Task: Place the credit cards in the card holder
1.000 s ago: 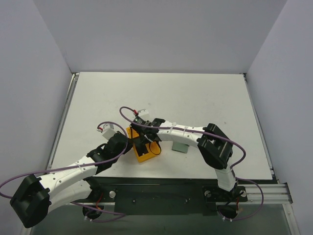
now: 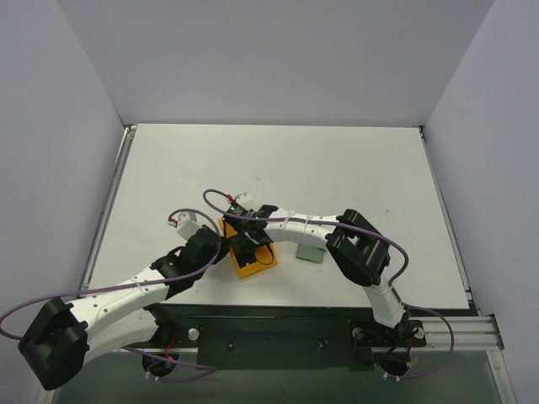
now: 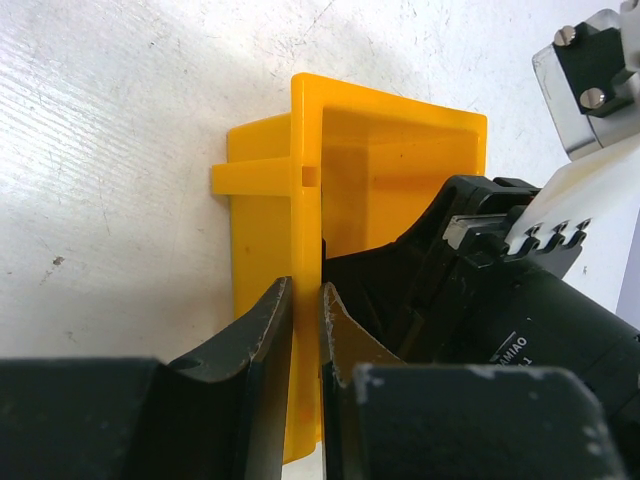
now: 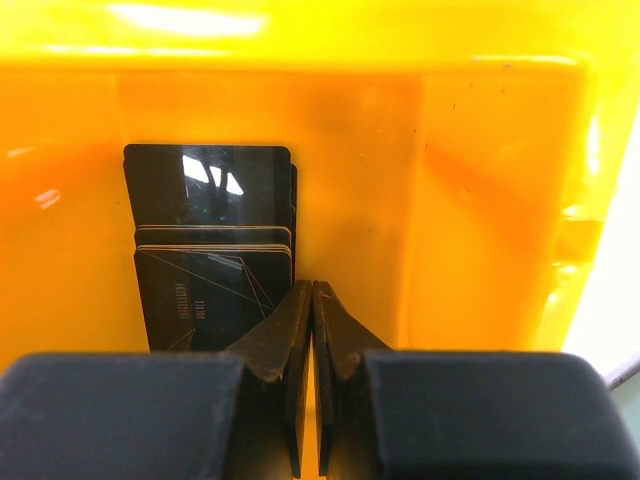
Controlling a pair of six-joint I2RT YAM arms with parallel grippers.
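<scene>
Black cards (image 4: 210, 185) lie stacked in offset steps inside the yellow box (image 2: 260, 268), as the right wrist view shows. My left gripper is shut on the upright yellow edge of that box, one finger on each side. My right gripper reaches into the box with its fingers together and nothing visible between them. Its tips are beside the right edge of the cards; I cannot tell whether they touch. The lower end of the stack is hidden behind these fingers.
A flat grey-green object (image 2: 310, 253) rests on the white table to the right of the box, partly under the right arm. Both arms crowd around the box. Behind them the table (image 2: 286, 164) is clear.
Over the last second my right arm has shifted slightly left and down over the box. The left arm and the box look unmoved.
</scene>
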